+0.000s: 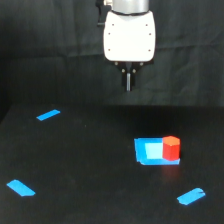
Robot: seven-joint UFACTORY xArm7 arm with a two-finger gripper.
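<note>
A red-orange cube [171,148] sits at the right end of a blue-edged pad with a pale middle [152,149], right of centre on the black table. Well above the table and left of the cube hangs my gripper [128,83], below the white arm housing [129,37]. Its narrow dark fingers point straight down and blend into the black backdrop, so how far apart they stand does not show. I see no object hanging from them.
Strips of blue tape lie flat at the far left [48,115], the near left [20,188] and the near right [190,196]. Bare black table [90,165] fills the left and middle. A dark curtain hangs behind.
</note>
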